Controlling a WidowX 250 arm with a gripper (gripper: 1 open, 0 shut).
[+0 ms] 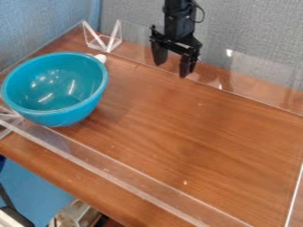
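Observation:
My black gripper (174,55) hangs at the top centre of the camera view, over the back of the wooden table (190,133), its two fingers apart with nothing visible between them. A teal bowl (56,93) stands at the left side of the table, well away from the gripper. A small white object (101,58) peeks out just behind the bowl's rim, mostly hidden.
Clear low walls edge the table, with white brackets (102,35) at the back left and at the left. Grey textured panels stand behind. The middle and right of the table are bare.

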